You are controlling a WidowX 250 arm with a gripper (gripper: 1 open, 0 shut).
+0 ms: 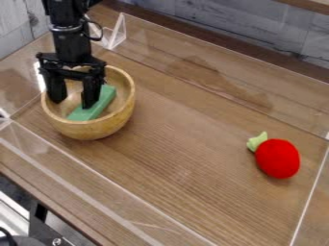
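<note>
My black gripper (73,79) reaches down from the upper left into a wooden bowl (114,114), its two fingers apart inside the left part of the bowl. A green block (95,106) lies in the bowl, just right of the gripper's right finger. I cannot tell whether that finger touches it.
A red tomato-like object (276,159) with a pale green top sits at the right of the wooden table (180,183). The middle and upper right of the table are clear. A pale clear object stands behind the gripper at the upper left.
</note>
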